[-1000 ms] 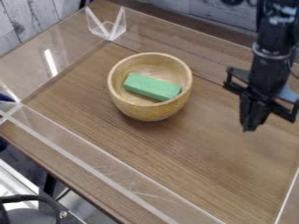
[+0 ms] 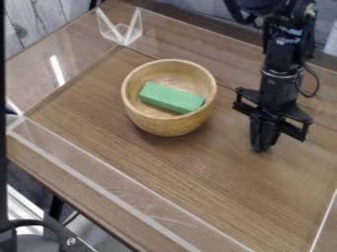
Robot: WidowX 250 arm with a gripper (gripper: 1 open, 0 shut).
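My black gripper (image 2: pixel 263 138) is low over the wooden table, right of a round tan bowl (image 2: pixel 153 124) that holds a green block (image 2: pixel 171 96). Its fingers are shut, with nothing visible between them; the tips look close to the tabletop.
Bare table (image 2: pixel 158 192) lies in front of the bowl and to its left. A small clear plastic object (image 2: pixel 120 28) sits at the back left. Dark parts show at the lower left edge.
My gripper has come down toward the table since a second ago and shifted slightly left in the last moment. The bowl and green block have not moved.
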